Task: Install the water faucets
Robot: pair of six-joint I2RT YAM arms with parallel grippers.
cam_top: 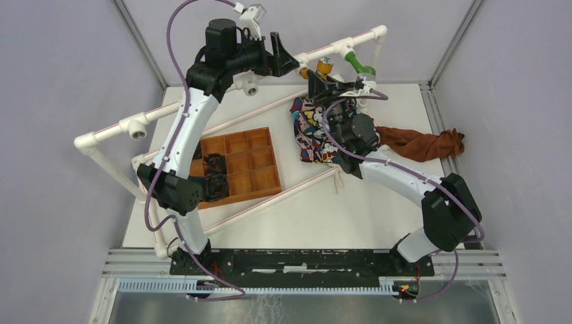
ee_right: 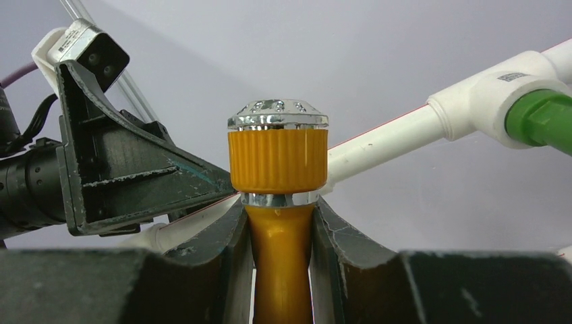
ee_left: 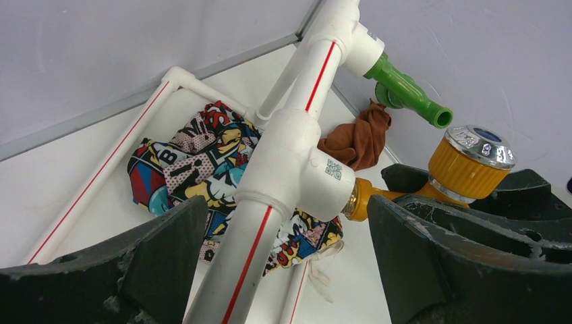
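Note:
An orange faucet with a chrome-ringed cap (ee_left: 472, 158) (ee_right: 278, 162) sits at the mouth of a white tee fitting (ee_left: 326, 183) on the raised pipe. My right gripper is shut on the faucet's body below the cap. My left gripper (cam_top: 282, 54) stands open over the pipe just left of that tee, its fingers on either side of the pipe in its wrist view. A green faucet (cam_top: 361, 64) (ee_left: 411, 94) is fitted in the tee farther right.
Bare tees (cam_top: 137, 129) line the pipe to the left. An orange compartment box (cam_top: 251, 162), patterned cloth (cam_top: 310, 135) and brown cloth (cam_top: 421, 143) lie on the board below. The board's front is mostly clear.

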